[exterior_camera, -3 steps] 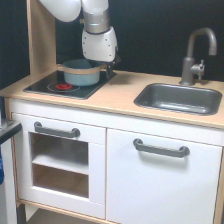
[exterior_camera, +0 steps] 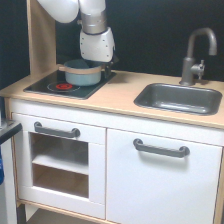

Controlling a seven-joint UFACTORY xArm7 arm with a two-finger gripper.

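Observation:
A grey-blue pot (exterior_camera: 84,76) with a tan rim and a handle sticking out to the left sits on the black cooktop (exterior_camera: 50,90), towards its back right. The white hand of my arm comes down from the top of the view, with my gripper (exterior_camera: 108,65) low at the pot's right side. Its dark fingers are small and blend into the dark wall, so I cannot tell whether they touch the pot or how far apart they stand.
A red ring (exterior_camera: 64,87) shows on the cooktop, in front of the pot. To the right are a grey sink (exterior_camera: 180,98) and a tall faucet (exterior_camera: 190,60). The wooden counter (exterior_camera: 122,92) between cooktop and sink is clear. Below are an open-fronted oven (exterior_camera: 62,150) and a white cabinet door (exterior_camera: 160,180).
My hand has shifted slightly to the left. The pot stays on the cooktop in nearly the same place.

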